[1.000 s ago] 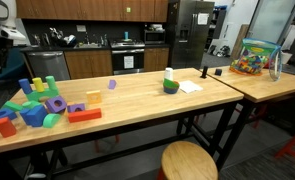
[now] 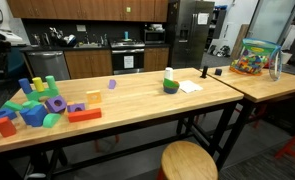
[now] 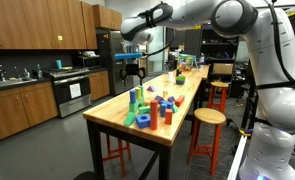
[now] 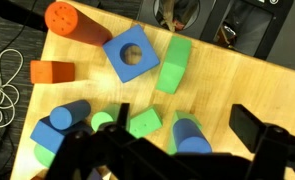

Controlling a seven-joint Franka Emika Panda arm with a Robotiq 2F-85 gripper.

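Note:
My gripper stands open above the blocks, its black fingers wide apart and nothing between them. Below it in the wrist view are a green block (image 4: 143, 123) and a blue cylinder (image 4: 190, 137) over green. Farther up lie a blue square with a round hole (image 4: 132, 53), a long green block (image 4: 174, 65) and a tall orange cylinder (image 4: 73, 22). To the left are an orange cube (image 4: 52, 72) and blue pieces (image 4: 70, 114). In exterior view 2 the gripper (image 3: 133, 73) hangs over the cluster at the table's near end.
Bare wood (image 2: 137, 98) stretches to the right of the blocks. Farther along stand a green bowl (image 2: 171, 86), a white item (image 2: 169, 73) and white paper (image 2: 190, 86). A wooden stool (image 2: 189, 160) is in front. A cable (image 4: 1, 100) hangs beyond the table edge.
At the left edge of exterior view 1, the partly visible arm end has shifted slightly. The blocks on the table have not moved.

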